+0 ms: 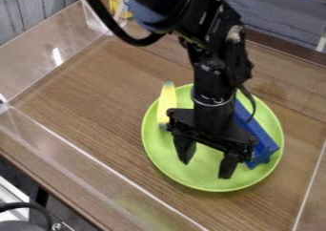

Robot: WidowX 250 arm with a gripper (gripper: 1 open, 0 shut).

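Observation:
A black gripper (pixel 207 155) hangs over a green plate (pixel 204 174), its two fingers open with no object visible between them. Behind the gripper, on the plate's left, a yellow object (pixel 167 99) is partly hidden. A blue object (pixel 260 141) lies on the plate's right side, partly covered by the gripper.
The wooden tray floor (pixel 76 101) is clear to the left of the plate, with transparent walls along its edges. A yellow item stands at the top left behind the arm. A black cable shows at the lower left.

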